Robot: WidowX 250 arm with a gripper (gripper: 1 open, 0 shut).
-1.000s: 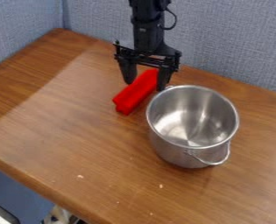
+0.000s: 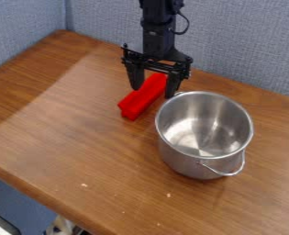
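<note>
A long red block (image 2: 138,100) lies diagonally on the wooden table (image 2: 61,119), just left of a steel pot (image 2: 203,138) with a wire handle at its front. My black gripper (image 2: 151,81) hangs from the top of the view over the far end of the red block, open, its two fingers on either side of that end; whether they touch it I cannot tell.
The left and front of the table are clear. Blue-grey padded walls (image 2: 238,46) rise behind the table at the back and left. The pot takes up much of the right side.
</note>
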